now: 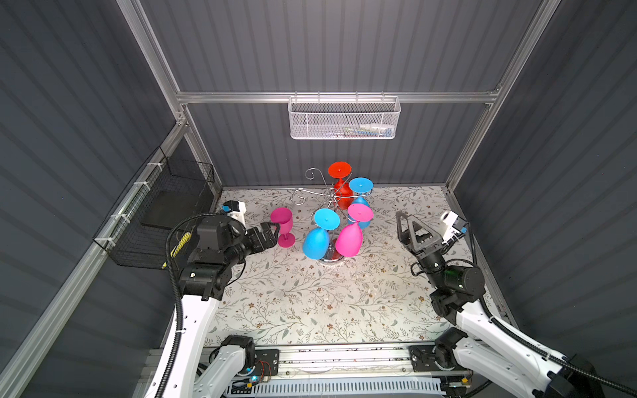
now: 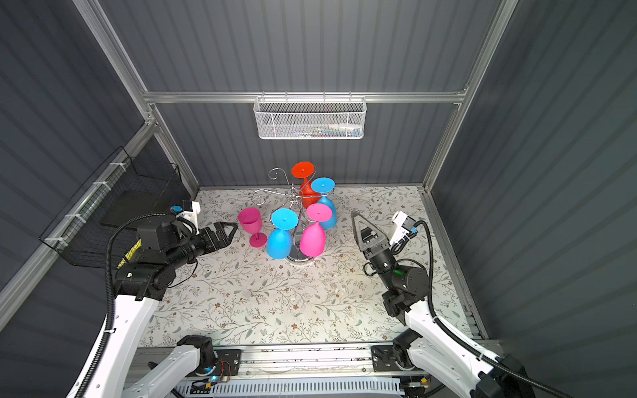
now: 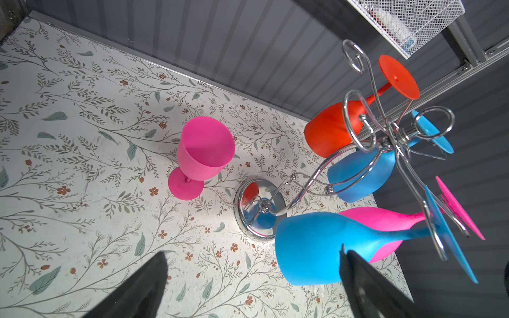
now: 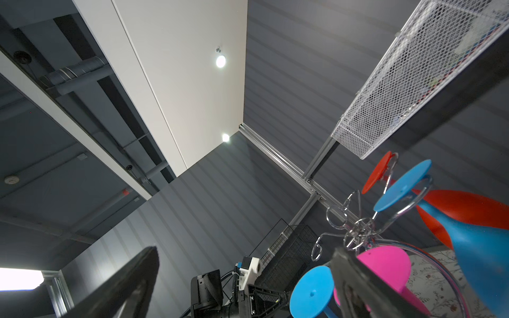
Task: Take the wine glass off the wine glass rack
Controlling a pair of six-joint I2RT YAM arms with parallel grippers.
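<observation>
A chrome rack [image 3: 386, 143] holds upside-down glasses: a blue one at front [image 1: 317, 242], a pink one beside it [image 1: 348, 242], a red one at back [image 2: 309, 192] and another blue one [image 2: 326, 215] at right. An upright pink glass [image 3: 204, 148] stands on the table left of the rack. My left gripper [image 1: 265, 235] is open, left of the rack above the table, near the upright glass in the top views. My right gripper [image 1: 410, 229] is open, right of the rack, tilted upward, its wrist view showing ceiling and glass bases.
A white mesh basket [image 1: 343, 119] hangs on the back rail. A black mesh basket [image 1: 159, 212] hangs on the left wall. The front of the patterned table [image 1: 318, 305] is clear.
</observation>
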